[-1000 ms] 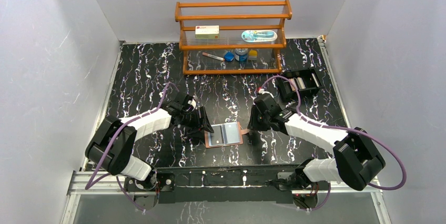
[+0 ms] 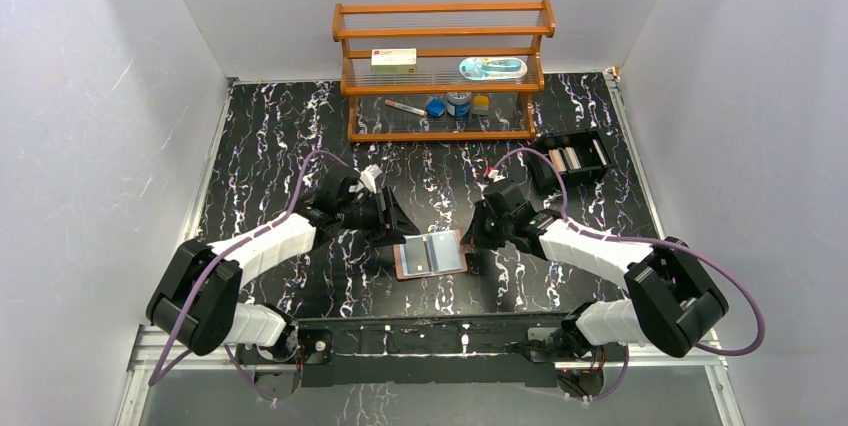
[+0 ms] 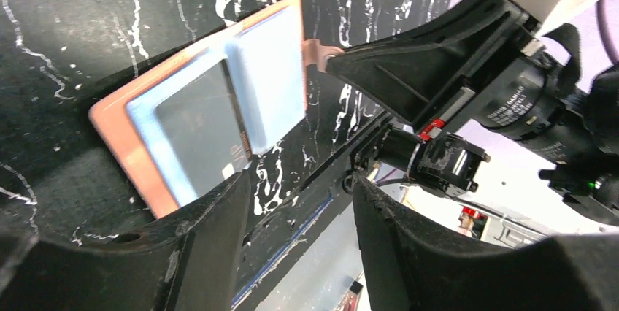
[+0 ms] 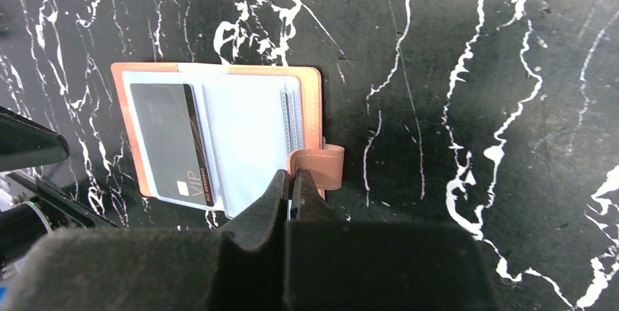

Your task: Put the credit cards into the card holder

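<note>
The open card holder lies flat at the front middle of the table, tan-edged with pale sleeves. A black card marked VIP sits on its left side. My right gripper is at the holder's right edge, shut on its tan strap. My left gripper hangs over the holder's left end, part open, with nothing between its fingers.
A black box holding several cards stands at the back right. A wooden rack with small items stands along the back wall. The table left of centre is mostly clear.
My left arm has shifted and risen slightly off the holder's left end. The holder has moved a little to the right, and my right gripper has closed at its strap.
</note>
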